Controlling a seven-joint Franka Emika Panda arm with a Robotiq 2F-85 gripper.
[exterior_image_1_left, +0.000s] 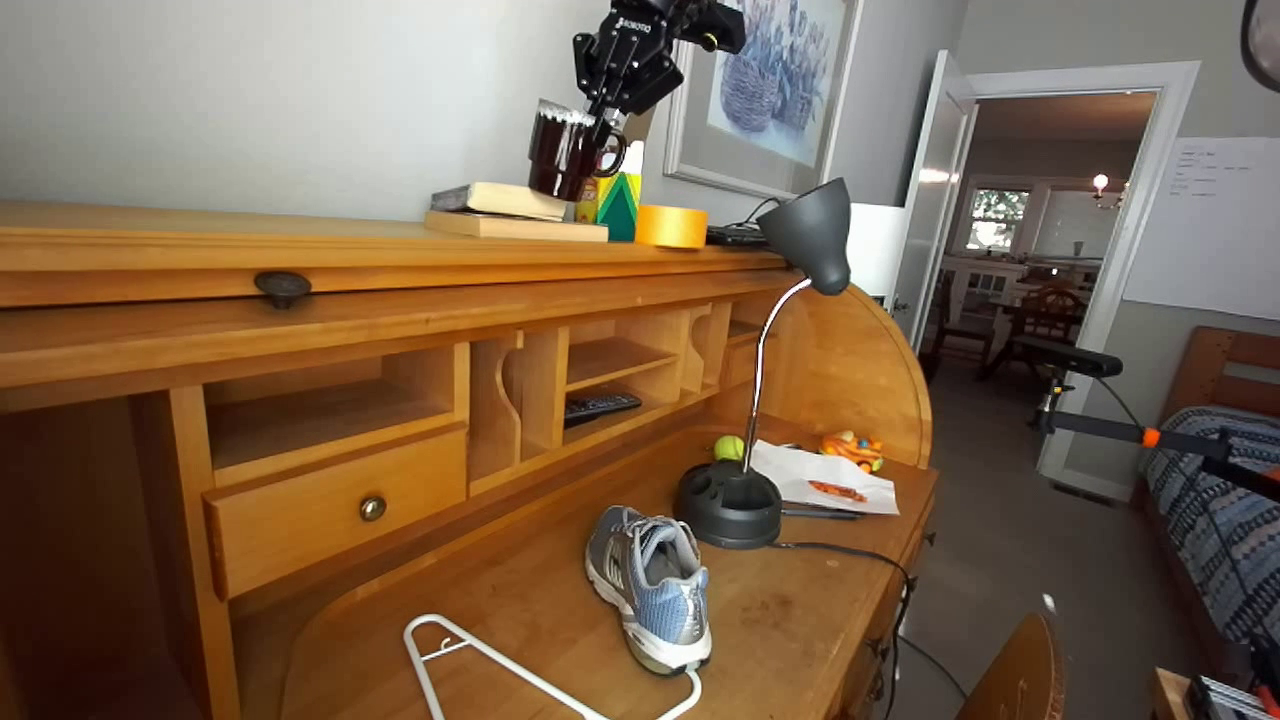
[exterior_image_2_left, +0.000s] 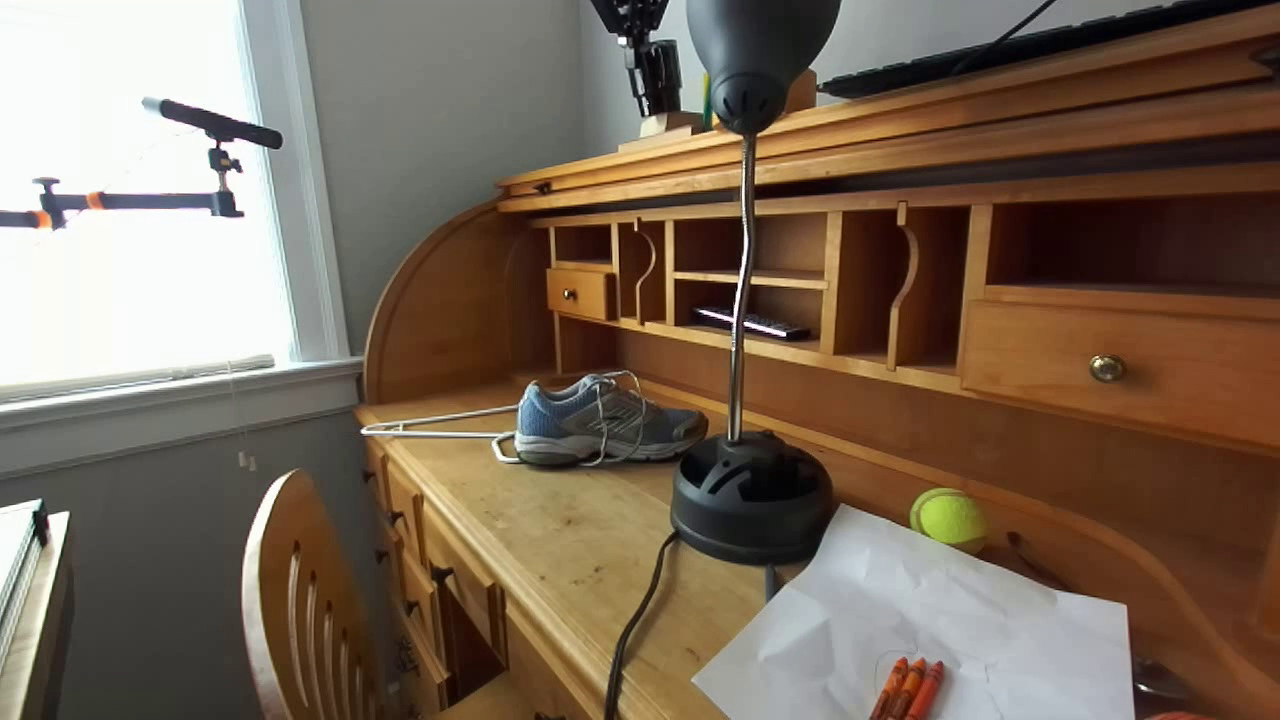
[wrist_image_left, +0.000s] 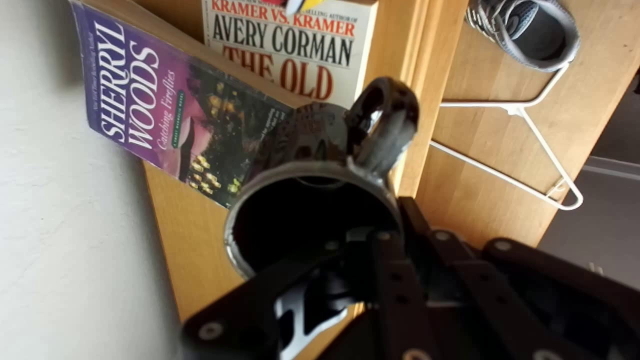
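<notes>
A dark brown mug (exterior_image_1_left: 559, 154) hangs from my gripper (exterior_image_1_left: 607, 118), which is shut on the mug's wall near the rim. In the wrist view one finger of the gripper reaches inside the mug (wrist_image_left: 315, 138) and the other lies outside, close to the handle. The mug's base is low over two stacked books on the desk's top shelf: an upper purple book (wrist_image_left: 162, 102) and a lower white-covered book (wrist_image_left: 294, 42). In exterior view 2 the mug (exterior_image_2_left: 655, 78) appears just above or touching the books (exterior_image_2_left: 667, 124); I cannot tell which.
Beside the books stand a yellow-green box (exterior_image_1_left: 620, 204) and a roll of orange tape (exterior_image_1_left: 671, 227). A black lamp (exterior_image_1_left: 806, 234) rises close to the shelf's front. Below, a shoe (exterior_image_1_left: 654, 588) and a white hanger (exterior_image_1_left: 516, 667) lie on the desk. The shelf's left part is clear.
</notes>
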